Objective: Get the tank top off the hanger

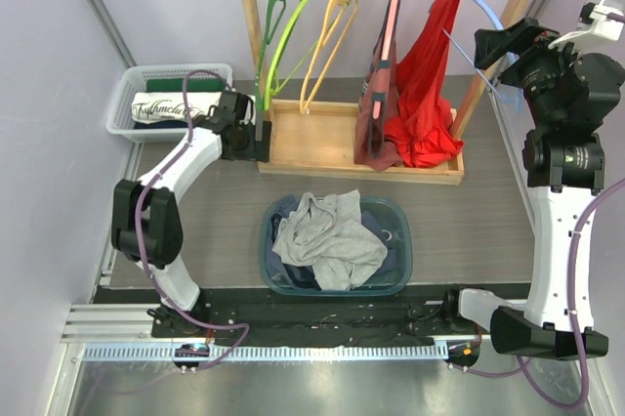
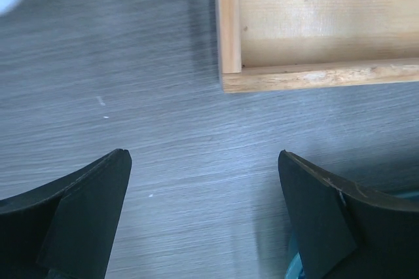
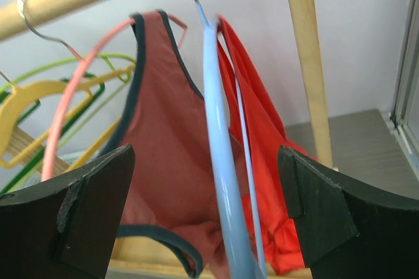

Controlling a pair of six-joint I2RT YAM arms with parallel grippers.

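Note:
A red tank top [image 1: 422, 108] droops from the far end of the light blue hanger [image 3: 224, 161], its lower part bunched in the rack's wooden tray. In the right wrist view the hanger's near side is bare, and the red cloth [image 3: 262, 115] hangs behind it. My right gripper is open; the blue hanger runs through the view between its fingers, but whether it lies inside the gap in depth I cannot tell. My left gripper stands open and empty over the grey floor, left of the wooden tray [image 2: 314, 76].
A maroon top [image 1: 379, 108] on a pink hanger [image 3: 85, 69] hangs beside the red one. Green and yellow hangers [image 1: 327, 40] are empty. A blue bin [image 1: 337, 291] with clothes stands in front, and a white basket [image 1: 120, 108] at the left.

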